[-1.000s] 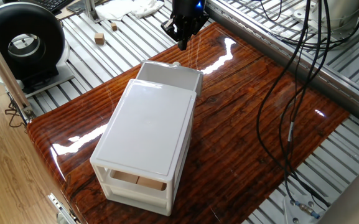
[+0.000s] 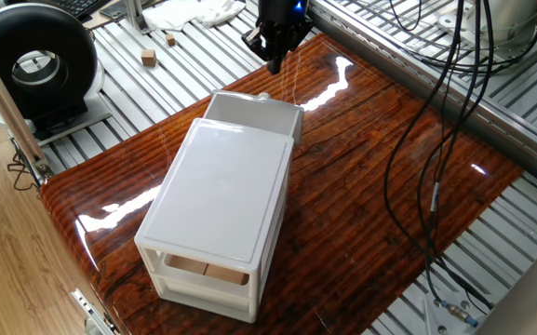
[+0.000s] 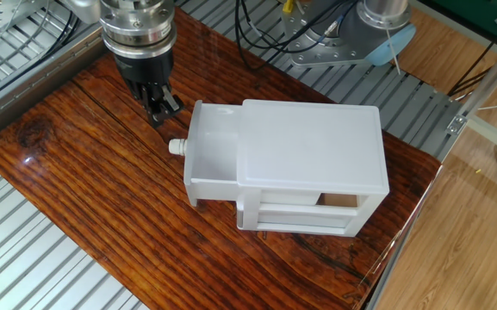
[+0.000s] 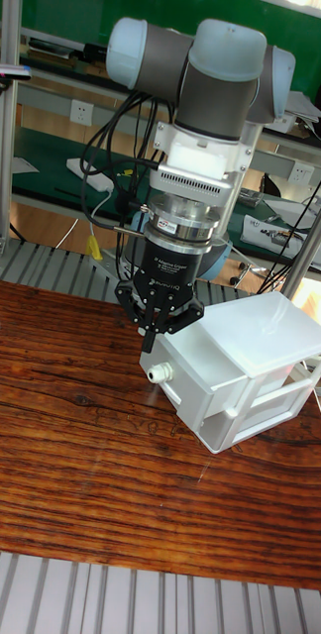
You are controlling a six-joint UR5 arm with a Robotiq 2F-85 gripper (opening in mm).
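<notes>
A white drawer cabinet (image 2: 217,191) stands on the glossy brown wooden table. Its upper drawer (image 3: 215,151) is pulled out, and the part of its inside that shows looks empty. On the drawer's front is a white round knob (image 4: 160,371). My black gripper (image 2: 274,67) hangs pointing down just beyond that front, close to the knob but apart from it in exterior view 2 (image 3: 160,116). Its fingertips come together in the middle, with nothing visible between them. In exterior view 3 the gripper (image 4: 149,344) overlaps the drawer's front edge.
Something tan (image 2: 208,271) shows through the cabinet's opening at the end away from the drawer. Two small wooden blocks (image 2: 148,58) lie on the slatted metal surface beyond the table. Black cables (image 2: 436,158) hang at the right. Bare wood (image 3: 102,189) surrounds the cabinet.
</notes>
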